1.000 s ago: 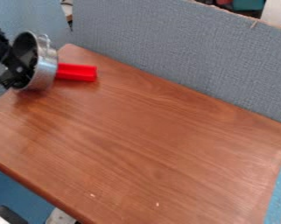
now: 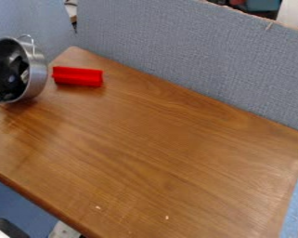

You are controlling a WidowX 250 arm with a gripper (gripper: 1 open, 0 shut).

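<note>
A steel pot (image 2: pixel 34 70) with wire handles is tipped on its side at the far left end of the wooden table (image 2: pixel 151 149), its opening facing left. My black gripper (image 2: pixel 0 85) is at the pot's opening, mostly out of frame or hidden by the dark inside of the pot; I cannot tell how its fingers stand. A red block (image 2: pixel 78 76) lies just right of the pot.
Grey padded walls (image 2: pixel 200 65) run along the back and left of the table. A blue tape strip (image 2: pixel 293 209) lies at the right edge. The middle and front of the tabletop are clear.
The pot and my gripper have shifted left, toward the table's edge, exposing more of the red block. Less of the gripper is in view now.
</note>
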